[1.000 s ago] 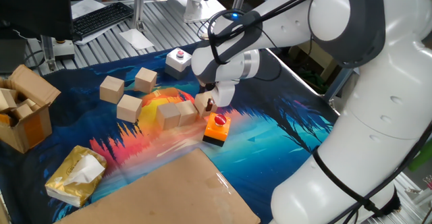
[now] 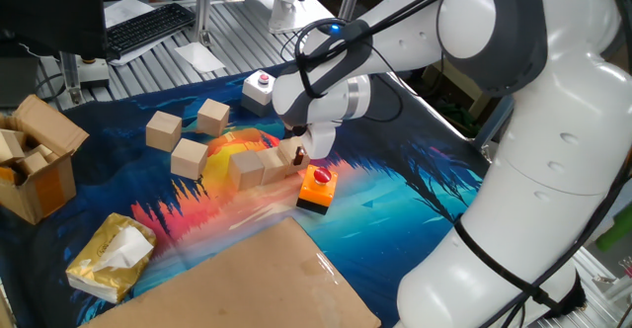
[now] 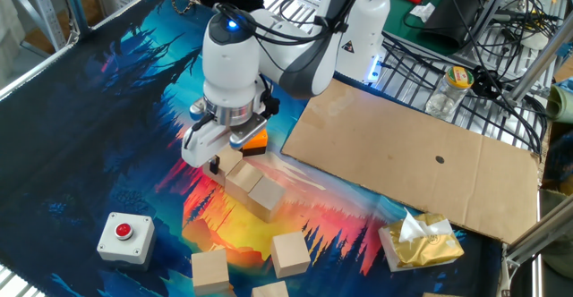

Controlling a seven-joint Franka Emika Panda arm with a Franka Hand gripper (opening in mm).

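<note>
Three wooden blocks stand in a row on the colourful cloth. In exterior view 1 the left block [image 2: 246, 170] and the middle block [image 2: 272, 165] sit side by side. At the right end is the third block [image 2: 288, 154], with my gripper [image 2: 295, 148] shut on it, and it appears to touch or nearly touch the middle one. A dark fingertip [image 3: 214, 165] shows against this end block in exterior view 2; the other finger is hidden by the hand. Close to that end of the row stands an orange box with a red button [image 2: 317, 186].
Several loose blocks [image 2: 189, 158] lie left of the row. A white button box [image 3: 126, 240] stands apart on the cloth. A tissue pack [image 2: 114, 257], an open carton of blocks [image 2: 45, 175] and a large cardboard sheet [image 3: 394, 158] lie around the edges.
In exterior view 1, my gripper and the end block have shifted a little left, closing the gap to the middle block. The other blocks have stayed put.
</note>
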